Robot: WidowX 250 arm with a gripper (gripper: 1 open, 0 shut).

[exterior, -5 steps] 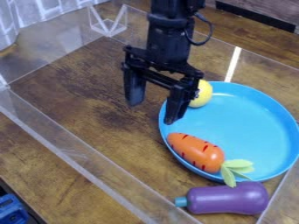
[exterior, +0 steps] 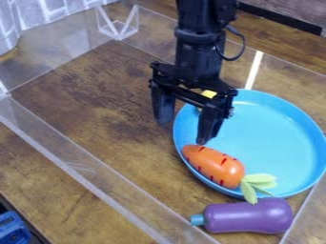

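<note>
My black gripper (exterior: 189,112) is open above the left rim of a light blue plate (exterior: 265,132). A small yellow object (exterior: 208,94) is mostly hidden behind it, and something brownish shows between or behind the fingers, too small to tell. An orange toy carrot (exterior: 213,165) with pale green leaves lies at the front left of the plate. A purple toy eggplant (exterior: 249,217) lies in front of the plate, outside it.
Clear plastic walls border the wooden surface (exterior: 90,114) on the left and front. A blue item (exterior: 10,232) sits at the lower left corner. The wooden area left of my gripper is clear.
My gripper has moved slightly right and lower toward the plate, now covering more of the yellow object. The carrot, eggplant and plate have not visibly moved.
</note>
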